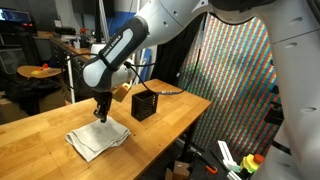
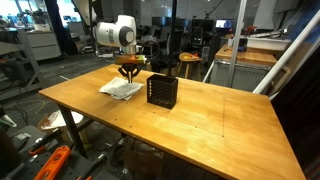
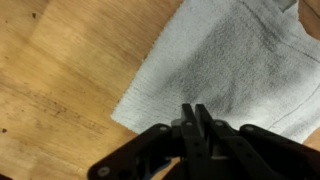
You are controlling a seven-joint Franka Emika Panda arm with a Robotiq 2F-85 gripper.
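A light grey cloth [image 3: 225, 65] lies spread on the wooden table, a little rumpled at its upper right corner in the wrist view. The same cloth [image 1: 92, 142] is near the table's left part in exterior view 1, and it shows as a pale patch [image 2: 122, 91] in exterior view 2. My gripper hangs above the cloth with its fingertips close together and a narrow gap between them. No cloth shows between the fingers. In exterior view 1 the gripper [image 1: 102, 118] points downward, apparently just clear of the cloth.
A black mesh basket [image 2: 161, 91] stands on the table beside the cloth. Bare table [image 2: 225, 125] lies open to the right of the basket. Stools and a second table stand in the background.
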